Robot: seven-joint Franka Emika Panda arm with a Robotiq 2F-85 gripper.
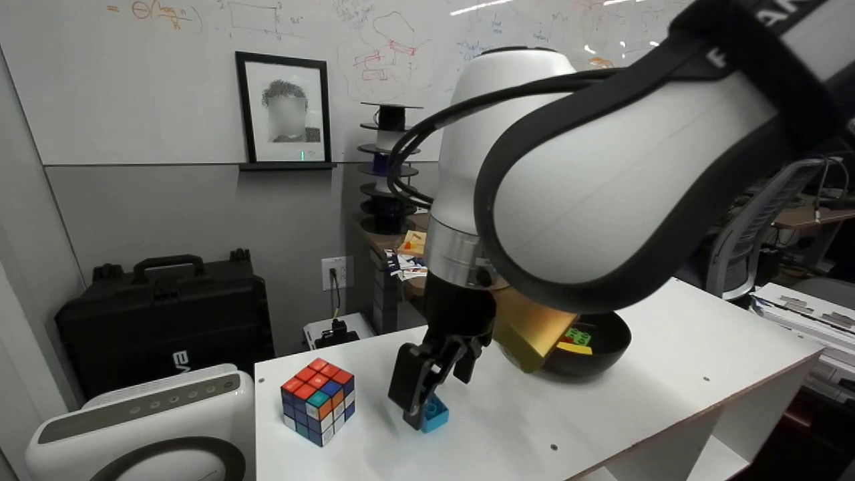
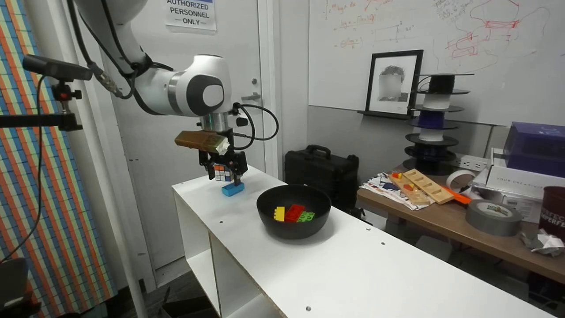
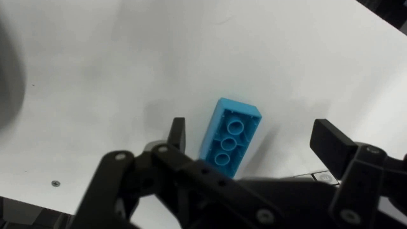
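Note:
A blue toy brick (image 3: 229, 143) lies on the white tabletop with its hollow, tubed side up. In the wrist view it sits between my gripper's spread fingers, nearer the left one, with bare table showing on both sides. My gripper (image 1: 437, 397) is open and hangs low over the brick, hiding much of it in exterior view 1. Exterior view 2 shows the brick (image 2: 233, 189) just beneath my gripper (image 2: 228, 175). A black bowl (image 2: 294, 233) stands farther along the table, holding a yellow brick (image 2: 279, 213), a red brick (image 2: 294, 213) and a green brick (image 2: 305, 217).
A Rubik's cube (image 1: 318, 401) stands close to the gripper, near the table's end. Bare white tabletop (image 2: 371, 275) stretches beyond the bowl. The table's long edge drops off to open shelves (image 2: 233, 275).

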